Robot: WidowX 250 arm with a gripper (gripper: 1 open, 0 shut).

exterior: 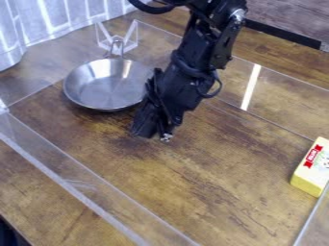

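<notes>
My black gripper (152, 129) is low over the wooden table, just right of and a little in front of a shiny steel bowl (100, 83). Its fingertips point down toward the wood. They are dark and partly hidden by the wrist, and no object can be made out between them; the gripper looks shut.
A yellow box (311, 168) with a red and white label lies at the right edge. A clear plastic object (115, 42) stands behind the bowl. Clear panels border the table (193, 192). The front middle of the wood is bare.
</notes>
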